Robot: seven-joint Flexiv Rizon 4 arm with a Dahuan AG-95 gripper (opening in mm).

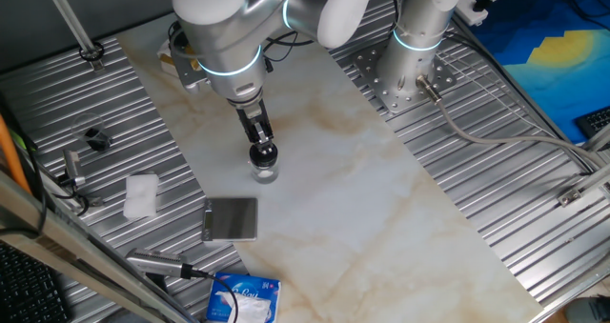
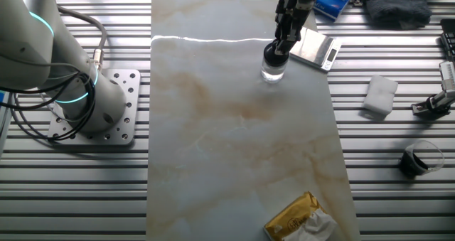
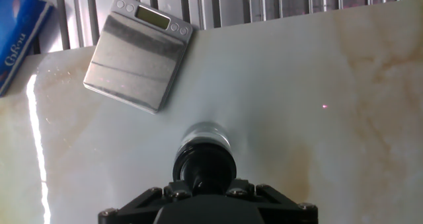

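A small clear jar (image 1: 264, 173) with a black lid (image 1: 263, 155) is upright on or just over the marble-patterned board; I cannot tell whether its base touches. My gripper (image 1: 259, 144) comes down from above, its fingers closed at the top of the lid. In the wrist view the lid (image 3: 205, 163) has a narrow black knob, which sits between the fingertips of my gripper. The jar's clear body (image 2: 272, 72) shows below the lid in the second exterior view. Beside it lies a flat silver scale (image 3: 135, 59) with a small display.
A blue packet (image 1: 244, 296) lies past the scale, and a gold tissue packet (image 2: 302, 218) rests at the board's other end. Off the board are a white block (image 2: 381, 94) and a clear cup with dark contents (image 2: 421, 159). The board's middle is clear.
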